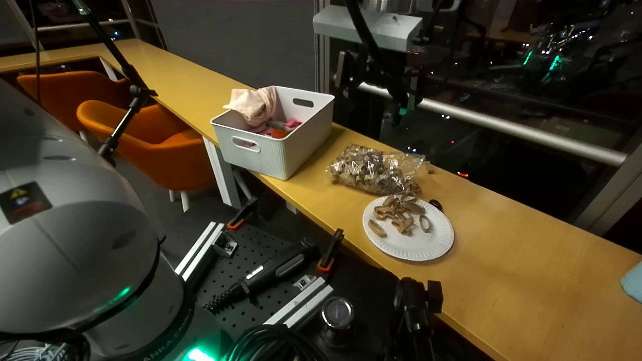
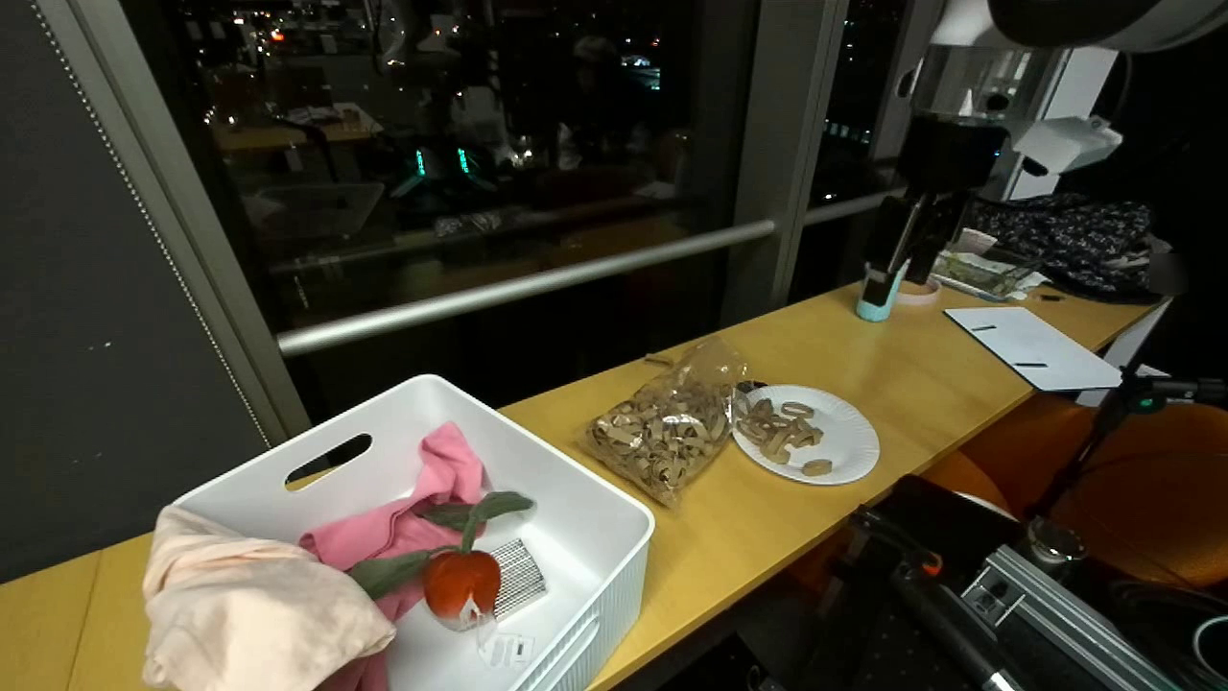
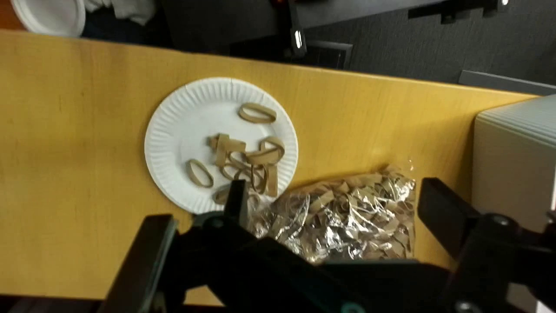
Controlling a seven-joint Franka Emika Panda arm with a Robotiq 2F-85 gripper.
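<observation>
With its fingers spread wide, my open gripper hangs above the table in the wrist view, nothing held between them. Beneath it lies a clear plastic bag full of tan rubber bands. A white paper plate sits beside the bag, carrying several loose tan bands. One black finger overlaps the lower edge of the plate in this view. In exterior view 1 the gripper is raised well clear of the bag, against the dark window.
A white bin holds a pale cloth, pink cloth and an orange fruit-like item. Close to the plate lies a small black object. Farther along stand a light-blue cup and a white board. Bare table lies beyond the plate.
</observation>
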